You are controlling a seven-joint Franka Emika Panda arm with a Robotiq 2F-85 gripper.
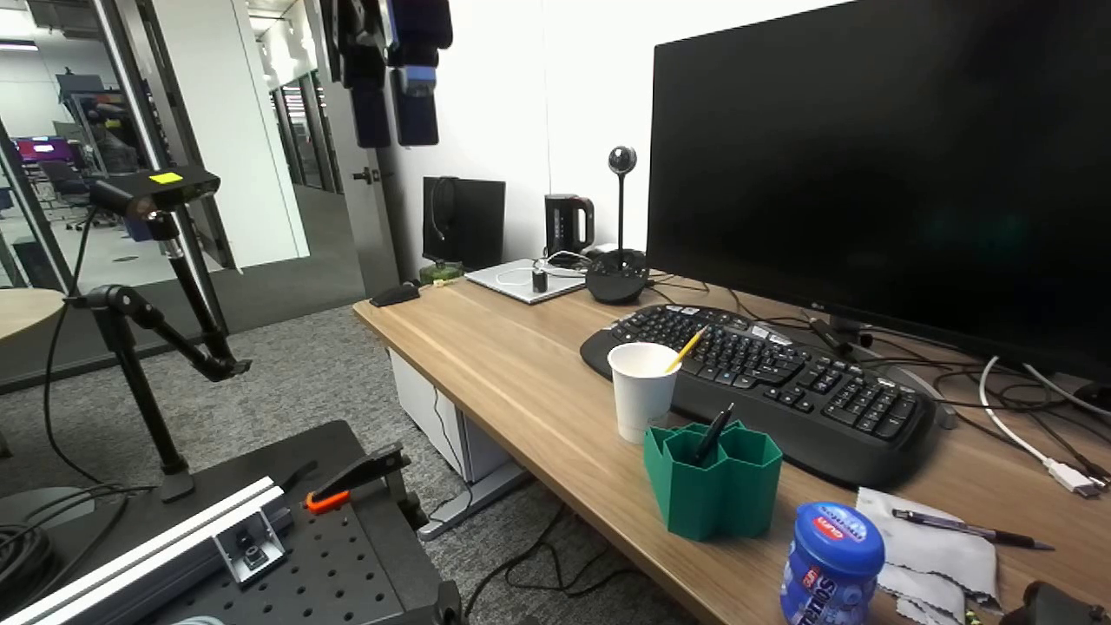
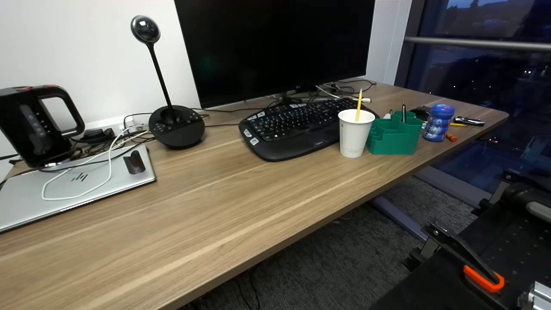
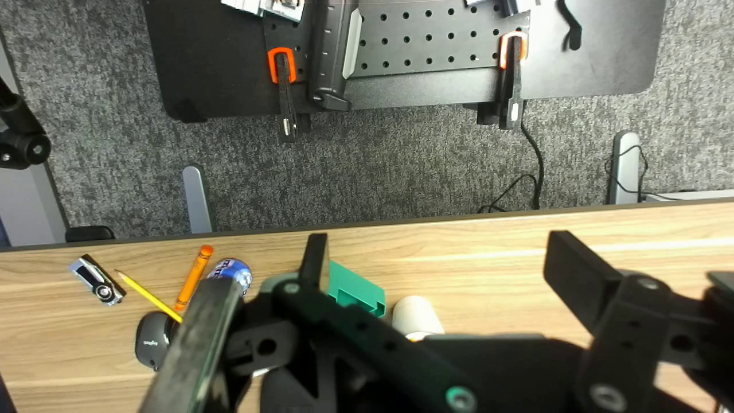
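Note:
High above the desk, at the top of exterior view 1, hangs my gripper [image 1: 395, 137]. In the wrist view its fingers [image 3: 315, 260] stand wide apart, so it is open, holding nothing. Below, on the desk, stands a white paper cup [image 2: 355, 135] with a yellow pencil [image 2: 359, 105] leaning in it. Touching or close beside the cup is a green holder [image 1: 719, 490] with a black pen [image 1: 714, 432] upright inside. A blue gum tub [image 1: 831, 568] stands to the holder's right. A pen [image 1: 974, 529] lies on a white cloth [image 1: 927, 557].
A black keyboard [image 2: 304, 129] lies before the large monitor [image 1: 885, 177]. A mouse [image 3: 152, 341], an orange marker [image 3: 194, 276] and another pencil [image 3: 148, 295] lie near the tub. The kettle [image 2: 38, 124], laptop [image 2: 77, 181] and stalked camera [image 2: 175, 126] occupy the far end. The front desk middle is clear.

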